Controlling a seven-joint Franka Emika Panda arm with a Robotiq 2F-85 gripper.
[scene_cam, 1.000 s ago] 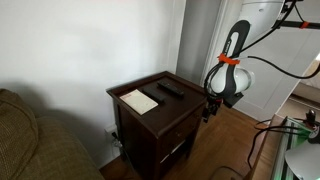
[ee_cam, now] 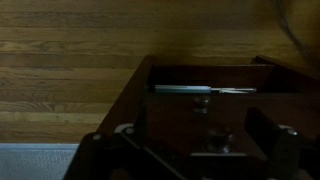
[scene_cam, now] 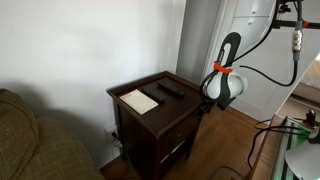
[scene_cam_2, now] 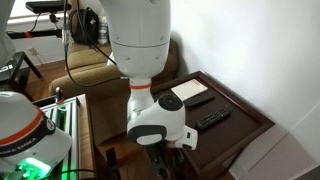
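A dark brown cabinet with drawers stands against the white wall. My gripper is low beside the cabinet's drawer side, at its right in the first exterior view. In the wrist view the open gripper has its dark fingers spread on either side of a small round knob, with no grip on it. A second knob shows faintly above it. Behind that, a pale strip lies in a dark recess, perhaps a partly open drawer; the dimness makes this unclear. In the second exterior view the fingertips are mostly hidden by the white hand.
On the cabinet top lie a black remote-like object and a pale flat item. A brown sofa stands at the left. Loose cables hang near the robot base. Wooden floor beside the drawers is clear.
My arm has come down and leftward, bringing the gripper closer to the cabinet's drawer side. The cabinet and the things on top have not visibly moved.
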